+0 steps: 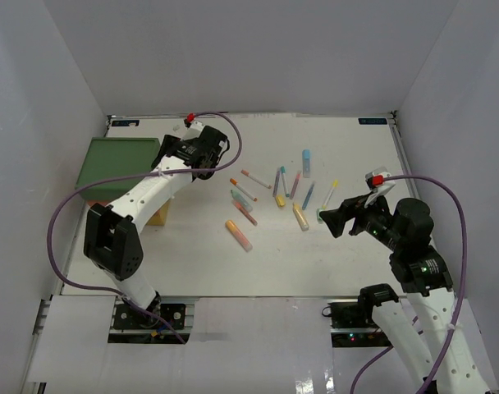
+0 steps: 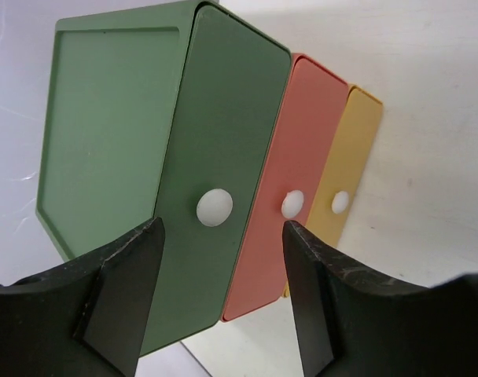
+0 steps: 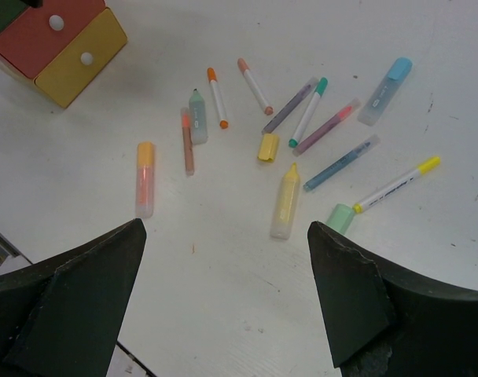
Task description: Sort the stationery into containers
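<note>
A three-tier drawer box stands at the left: green drawer (image 2: 215, 133), red drawer (image 2: 294, 133) and yellow drawer (image 2: 353, 141), all shut, each with a white knob. My left gripper hangs open, facing the green drawer's knob (image 2: 215, 207), nothing between its fingers. Loose stationery lies on the table, including an orange marker (image 3: 145, 181), a yellow tube (image 3: 285, 203), a blue marker (image 3: 384, 90) and several thin pens. My right gripper (image 1: 348, 209) is open at the right, above the table near the green piece (image 3: 340, 220), empty.
The white table (image 1: 274, 263) has free room along its front and back. Side walls bound it left and right. The drawer box (image 1: 118, 164) is partly hidden by my left arm in the top view.
</note>
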